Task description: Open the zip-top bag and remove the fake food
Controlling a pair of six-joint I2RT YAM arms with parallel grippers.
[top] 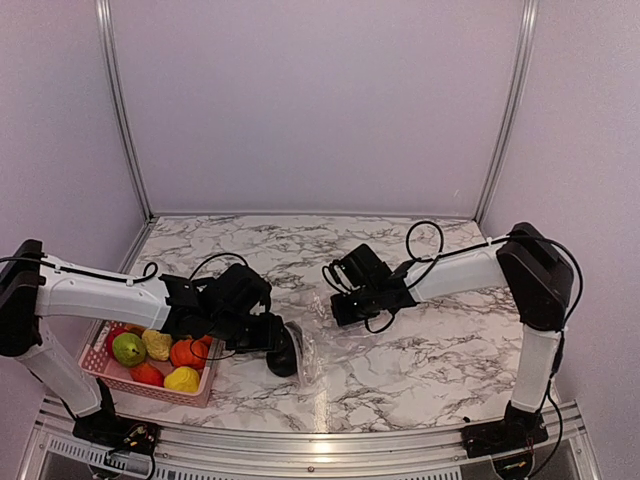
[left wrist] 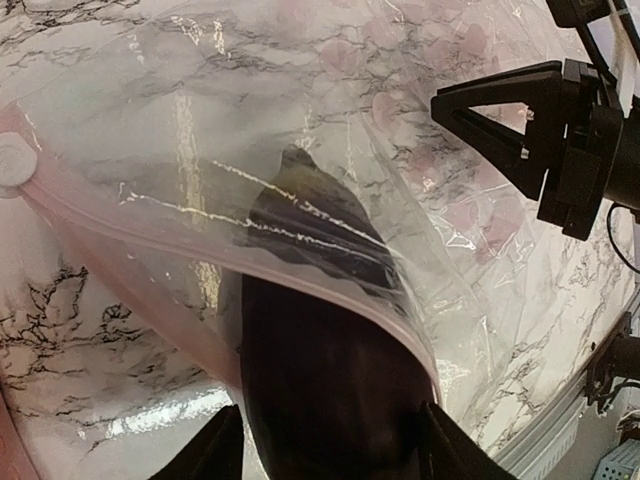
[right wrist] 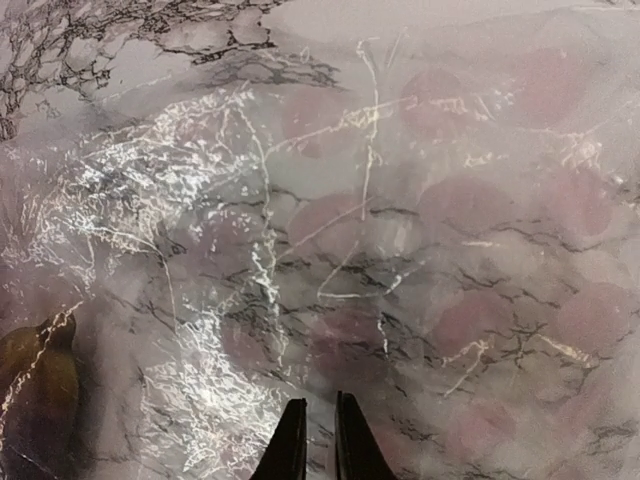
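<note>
The clear zip top bag with pink dots lies on the marble table, its pink-edged mouth gaping toward the bottom in the left wrist view. A dark eggplant lies at that mouth, its near half outside the film and its stem end beneath it. My left gripper is partly open, one finger on each side of the eggplant's near end; whether they touch it I cannot tell. My right gripper is shut on thin bag film, right of the eggplant.
A pink basket stands at the left under my left arm, holding several pieces of fake food, among them a green one and a yellow one. The table's right and back areas are clear.
</note>
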